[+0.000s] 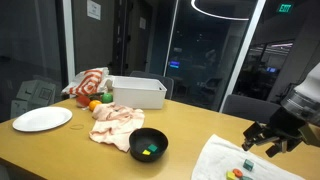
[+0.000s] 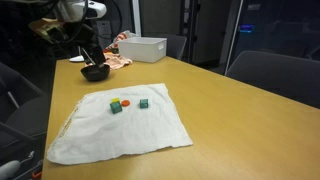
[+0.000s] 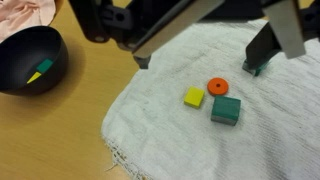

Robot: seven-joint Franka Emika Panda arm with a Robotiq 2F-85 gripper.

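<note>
My gripper is open above the white cloth, its fingers wide apart with nothing between them. On the cloth in the wrist view lie a yellow block (image 3: 194,97), an orange round piece (image 3: 217,86) and a larger green block (image 3: 225,111). A second green block (image 3: 257,69) is partly covered by the right finger in that view; in exterior view 2 this block (image 2: 144,103) sits apart from the others. The black bowl (image 1: 149,135) stands off the cloth, and the wrist view shows a green piece (image 3: 45,64) and a yellow piece (image 3: 34,77) inside it.
A white plate (image 1: 43,119), a pink cloth (image 1: 117,126), a striped bag (image 1: 88,82) and a white bin (image 1: 139,93) occupy the table's other end. Much of the wooden tabletop (image 2: 220,110) beside the white cloth (image 2: 90,140) is bare. Chairs stand around the table.
</note>
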